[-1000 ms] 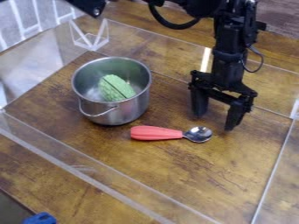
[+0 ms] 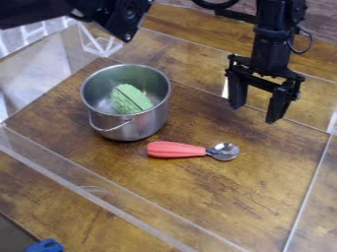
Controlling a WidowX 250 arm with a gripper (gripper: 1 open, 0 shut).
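My black gripper (image 2: pixel 262 94) is at the upper right of the camera view, its fingers spread open above the wooden surface, with nothing seen between them. A metal pot (image 2: pixel 126 126) stands at the left with a green oblong object (image 2: pixel 132 97) inside. A spoon with a red handle (image 2: pixel 175 150) and metal bowl lies below and right of the pot, apart from the gripper.
The wooden tabletop (image 2: pixel 198 207) is clear along the front and right. A blue object (image 2: pixel 43 245) sits at the bottom-left edge. Clear plastic edges or strips run along the left.
The gripper has risen and moved right, away from the area near the spoon's head. The pot and spoon look unchanged.
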